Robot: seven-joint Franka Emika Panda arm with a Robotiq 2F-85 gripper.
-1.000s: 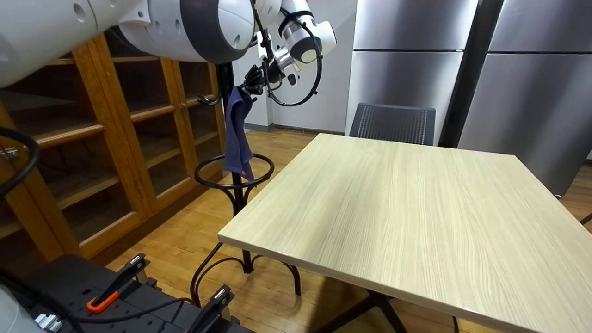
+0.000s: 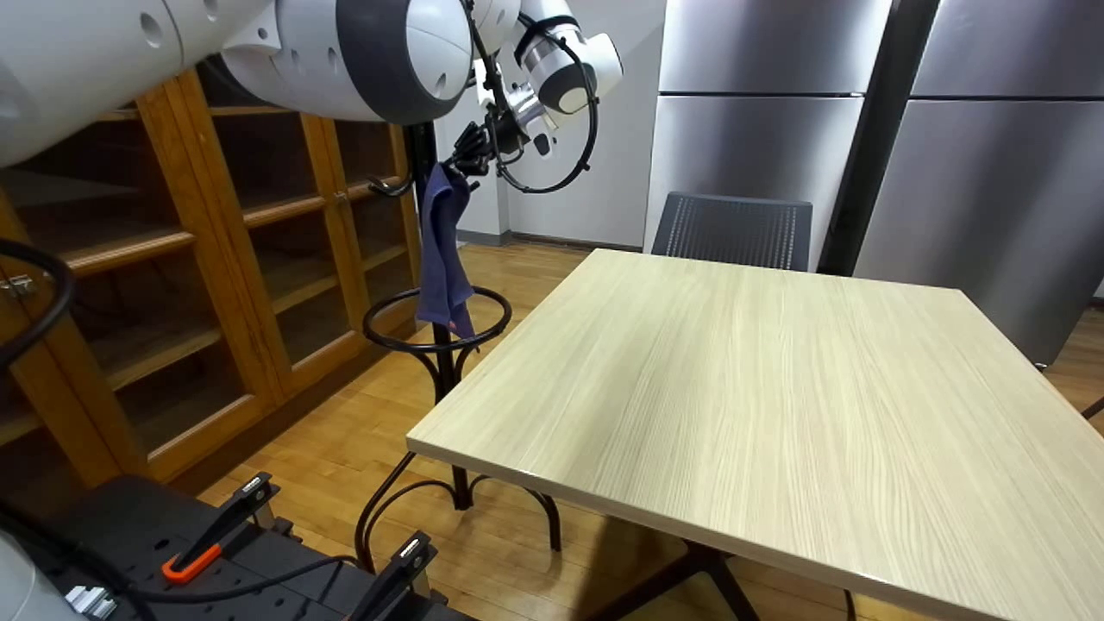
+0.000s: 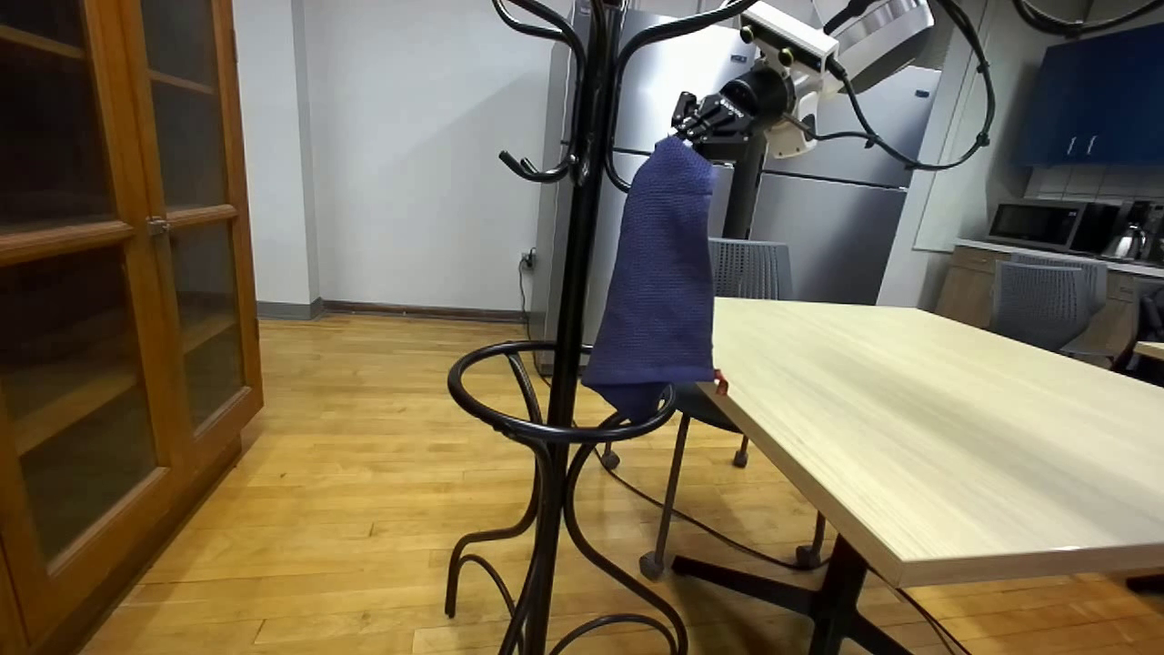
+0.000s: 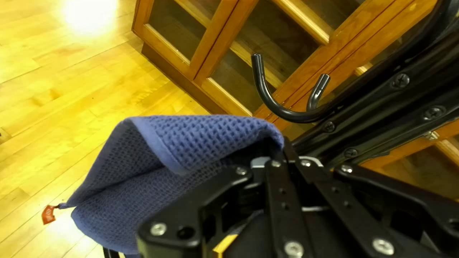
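A blue waffle-weave towel (image 3: 661,284) dangles from my gripper (image 3: 683,133), whose fingers are shut on its top end. In the wrist view a fold of the towel (image 4: 211,137) runs up to the fingertips, and its red tag (image 4: 48,214) shows at the lower left. The black coat rack (image 3: 584,235) stands beside the towel. One of its lower hooks (image 4: 282,109) curves just beyond the fingertips in the wrist view. The towel's lower end hangs at the rack's ring (image 3: 486,413); whether they touch I cannot tell.
A bare light wood table (image 2: 766,393) fills the right side. Glass-doored wooden cabinets (image 2: 243,238) line the left, behind the rack. A dark chair (image 2: 732,229) stands at the table's far edge, with steel refrigerators (image 2: 761,145) behind it.
Hardly anything differs. My wrist has shifted very slightly to the left in exterior view 1, and the towel still hangs from the gripper.
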